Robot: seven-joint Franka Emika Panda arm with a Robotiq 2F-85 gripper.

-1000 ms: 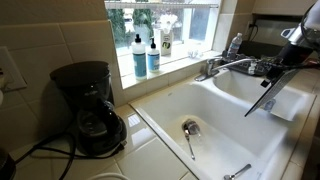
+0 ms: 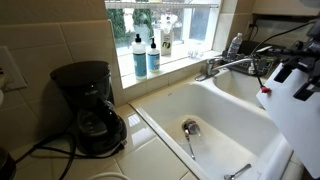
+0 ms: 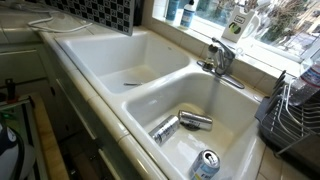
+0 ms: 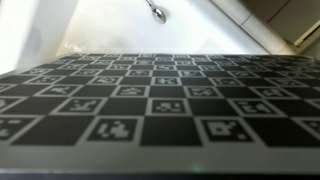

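A flat board moves with my arm point(image 2: 312, 55) at the right edge of exterior view 1, where its plain white back point(image 2: 298, 110) shows over the sink's right side. Its black-and-white marker pattern faces me across the lower wrist view, as a checkered board point(image 4: 150, 105), and also shows at the top left of exterior view 2 as a patterned panel point(image 3: 100, 10). My gripper point(image 2: 282, 80) is dark and partly cropped beside the board's upper edge. No fingers show in the wrist view, so their grip on the board cannot be made out.
The white double sink point(image 3: 112, 62) lies below. Several cans, one a silver can point(image 3: 206, 163), are in one basin. Two metal utensils sit in the other. A coffee maker point(image 2: 88, 100), sill bottles point(image 2: 139, 57), faucet point(image 2: 212, 66) and dish rack point(image 3: 290, 115) surround it.
The board has turned from nearly edge-on to showing its broad white back, and has come nearer the exterior camera, toward the right edge. The arm moved with it. The sink contents stayed put.
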